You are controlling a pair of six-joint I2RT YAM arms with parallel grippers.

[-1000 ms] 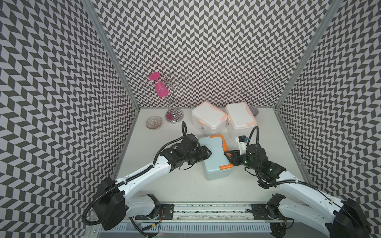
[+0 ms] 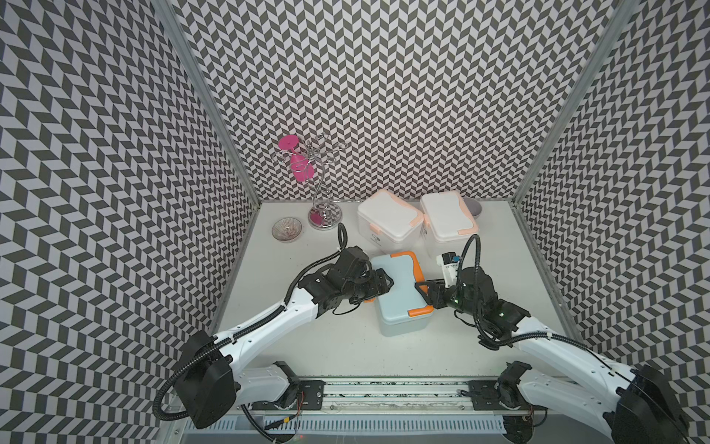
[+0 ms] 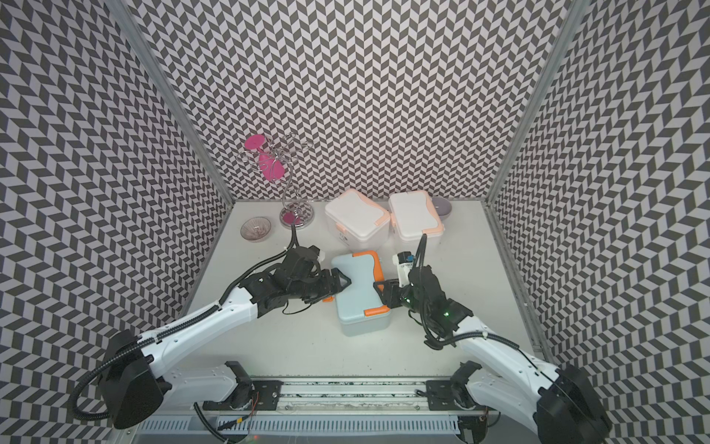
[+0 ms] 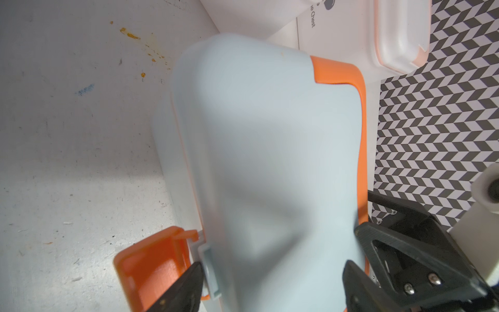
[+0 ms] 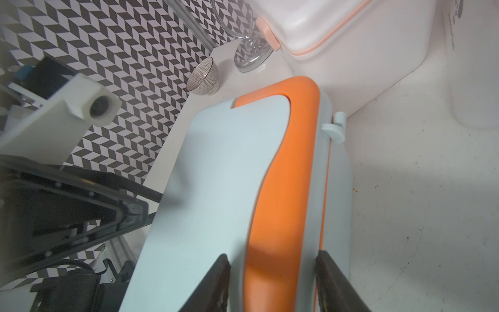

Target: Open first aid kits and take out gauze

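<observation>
A pale blue kit with an orange handle lies at the centre of the table, its lid down. At its left side an orange latch stands flipped out. My left gripper is open over that latch side, fingers either side of the lid's edge area. My right gripper is shut on the handle side of the lid, at the kit's right. No gauze is in view.
Two white boxes with pink latches stand behind the kit. A small bowl, a metal rack with pink items and a grey bowl are at the back. The table's front left side is clear.
Both arms have shifted very slightly since a second ago; the kit stays in place.
</observation>
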